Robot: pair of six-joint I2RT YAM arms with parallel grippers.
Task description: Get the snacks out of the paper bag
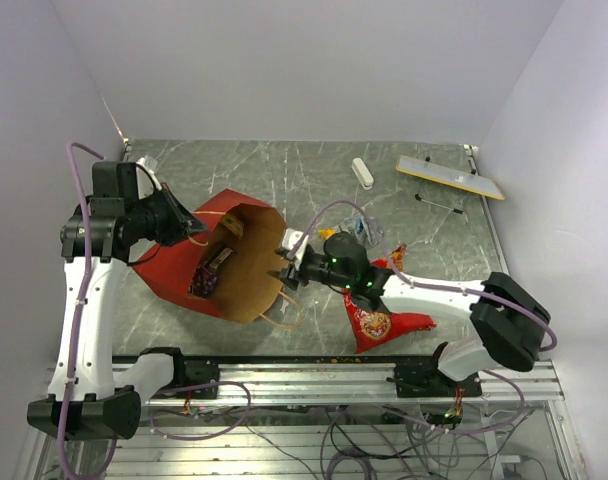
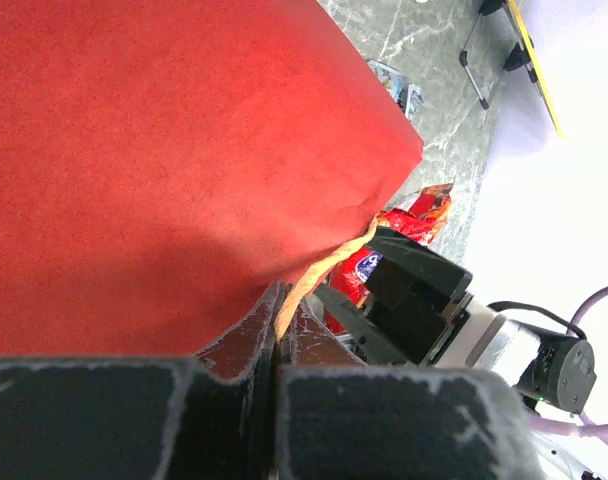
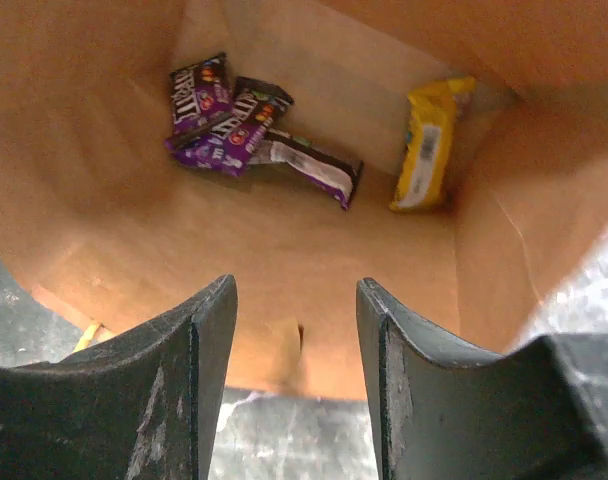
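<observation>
A red paper bag lies on its side at the left of the table, its brown mouth facing right. My left gripper is shut on the bag's twisted paper handle. Inside the bag, the right wrist view shows purple snack packets, a dark purple-and-white bar and a yellow packet near one wall. My right gripper stands part open at the bag's mouth, nothing between its fingers. On the table to the right are a big red snack bag and a silvery packet, partly behind the right arm.
A small white device lies at the back. Behind on the right is a tilted board with a yellow edge, with a thin rod near it. The back middle of the table is clear.
</observation>
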